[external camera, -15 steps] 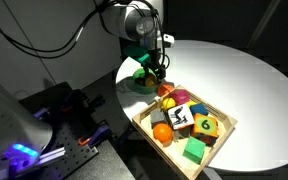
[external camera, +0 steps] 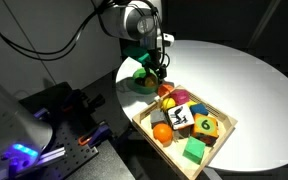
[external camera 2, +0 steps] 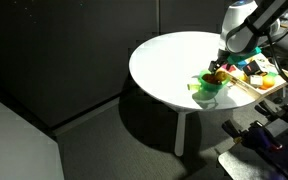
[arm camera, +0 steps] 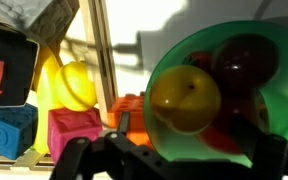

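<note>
In the wrist view a green bowl (arm camera: 169, 68) holds a yellow-orange round fruit (arm camera: 185, 99) and a dark red round fruit (arm camera: 245, 62). More red shows beneath them. My gripper is open over the bowl, its dark fingers spread on either side of the yellow-orange fruit's lower edge. Whether the fingers touch anything in the bowl is hard to tell. From the outside, the gripper (external camera: 156, 77) points down at the bowl (external camera: 139, 76) and partly hides what lies in it.
A wooden tray (external camera: 221, 109) beside the bowl carries several toys, among them an orange ball (external camera: 163, 132), a green block (external camera: 194, 150) and a white cube (external camera: 181, 117). An orange-red block (arm camera: 132, 120) sits between tray and bowl. Much of the white table (external camera: 259, 85) is bare.
</note>
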